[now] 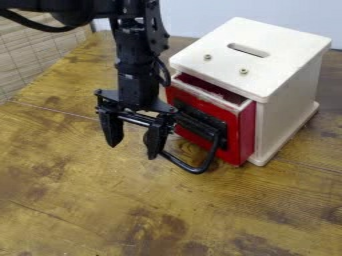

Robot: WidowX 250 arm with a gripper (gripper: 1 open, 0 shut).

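My black gripper (132, 131) hangs low over the wooden table, just left of a white box (281, 110) with a red front door (239, 135). Its two fingers stand apart, open, with nothing visible between them. The door has a black looped handle (199, 167) reaching down toward the right finger, close beside it; whether they touch I cannot tell. The door appears slightly out from the box's top edge.
The wooden table (94, 210) is clear in front and to the left. A tiled mat or panel (34, 70) lies at the back left, and a pale wall stands behind the box.
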